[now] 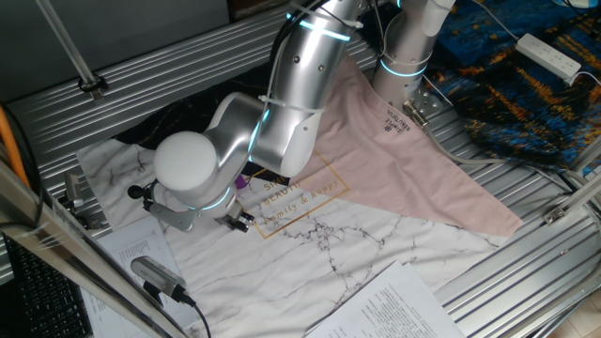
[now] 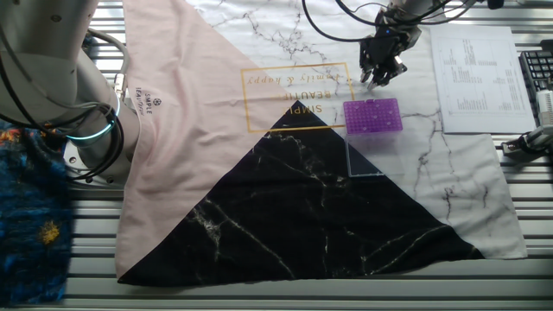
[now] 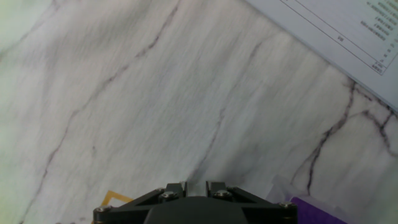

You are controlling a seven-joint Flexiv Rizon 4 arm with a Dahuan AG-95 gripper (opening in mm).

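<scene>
My gripper points down over the white marbled part of the cloth, a narrow gap between its fingertips and nothing in it. In exterior view 1 the gripper (image 1: 245,222) hangs beside the gold printed frame, its two fingers apart. A purple gridded box (image 2: 373,116) with a clear, flat part (image 2: 367,160) lies on the cloth; the gripper (image 2: 371,84) is close to it without visible contact. Only a corner of the purple box (image 3: 314,213) shows at the lower right of the wrist view. The arm hides most of the purple box (image 1: 241,181) in exterior view 1.
The pink, black and white cloth (image 2: 186,138) covers much of the ribbed metal table. Printed sheets (image 2: 484,78) lie on one side, with a keyboard (image 1: 38,291) beyond. A small grey device (image 1: 158,274) with a cable stands near them. More papers (image 1: 390,305) lie at the front.
</scene>
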